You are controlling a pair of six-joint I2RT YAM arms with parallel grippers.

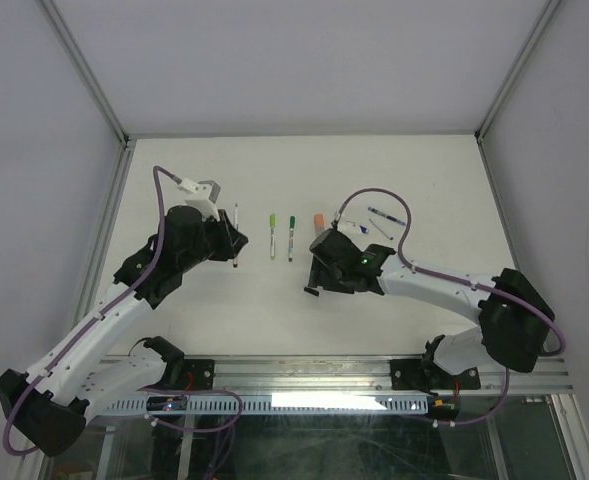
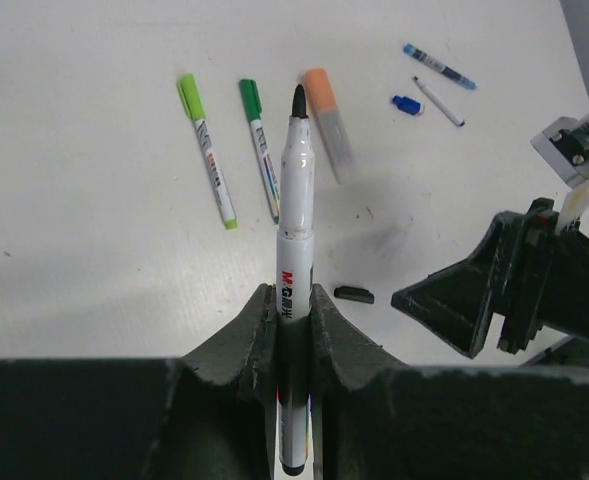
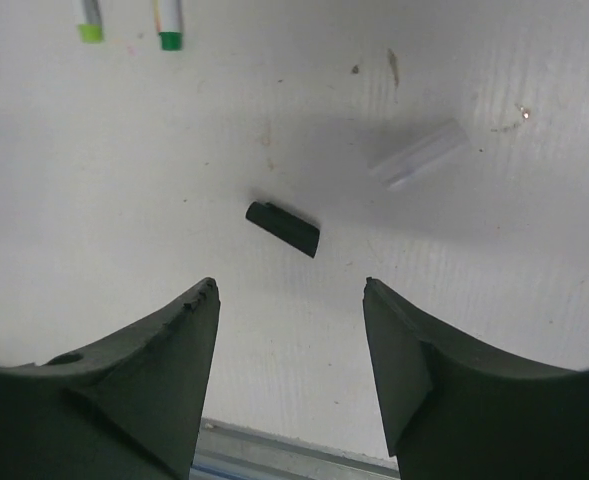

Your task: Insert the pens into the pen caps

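Note:
My left gripper is shut on an uncapped white pen (image 2: 296,190), held with its black tip outward. My right gripper stands open above the table; just beyond its fingers lie a black cap (image 3: 282,226) and a clear cap-like piece (image 3: 419,155). Farther back lie a light-green-capped pen (image 2: 209,160), a dark-green-capped pen (image 2: 260,150), an orange-capped tube (image 2: 329,125), a blue cap (image 2: 408,105), a white pen (image 2: 439,101) and a blue pen (image 2: 439,66).
The white table (image 1: 214,160) has bare room at the back and left. Walls stand at its sides, and metal rails run along the front edge.

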